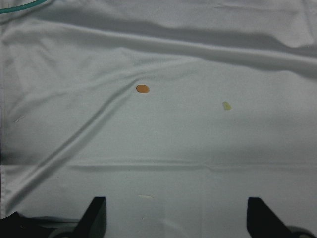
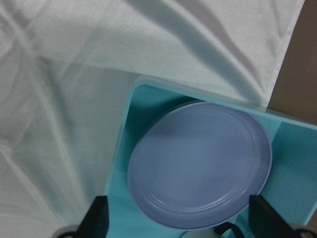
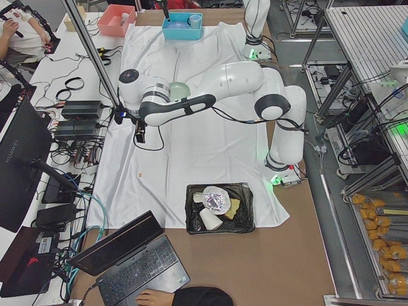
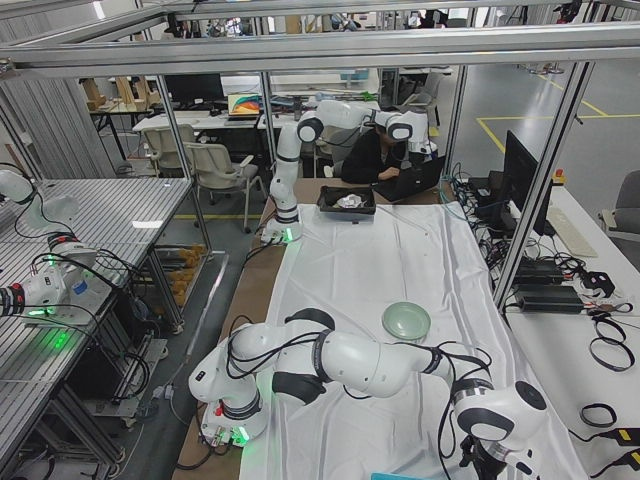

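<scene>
A turquoise bin [image 3: 173, 33] at the far end holds a blue plate [image 2: 199, 165] and a cup [image 3: 194, 21]. My right gripper hangs above it, open, with no object held. A green plate [image 4: 406, 320] lies on the white cloth. My left gripper is open above bare cloth, with an orange spot [image 1: 142, 89] and a small yellow bit [image 1: 227, 106] beneath it.
A black tray [image 3: 233, 226] holding a foil-covered item, white pieces and a sponge sits at the near edge, by a laptop [image 3: 137, 271]. Monitors and cables line the left side. The cloth's middle is mostly clear.
</scene>
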